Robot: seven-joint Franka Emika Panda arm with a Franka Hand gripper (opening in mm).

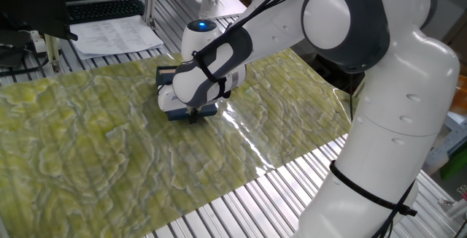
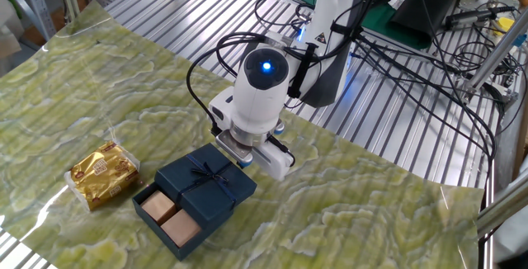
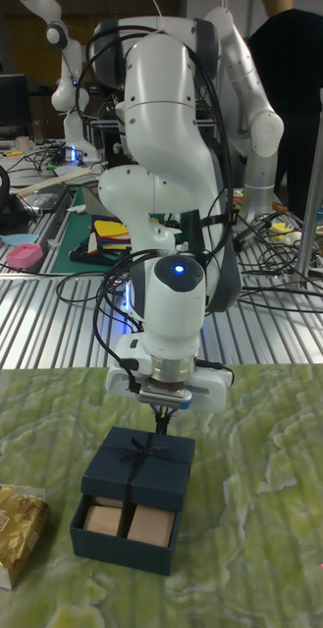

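A dark blue gift box (image 2: 177, 244) rests on the green marbled sheet, partly uncovered at its front. Its dark blue lid (image 2: 194, 188), tied with a dark ribbon bow (image 3: 141, 450), sits shifted back over the rear part. Two beige blocks (image 2: 158, 207) show inside the uncovered end. My gripper (image 3: 162, 422) points down at the rear edge of the lid. A dark finger (image 1: 193, 117) shows against that edge in exterior view 1. The hand hides much of the contact, and whether the fingers are open or shut on the lid does not show.
A gold foil packet (image 2: 103, 174) lies beside the box, apart from it. The green sheet (image 1: 80, 150) is otherwise clear. Papers (image 1: 117, 35) and a keyboard (image 1: 98, 10) lie past its edge. Cables (image 2: 487, 137) run over the slatted metal table.
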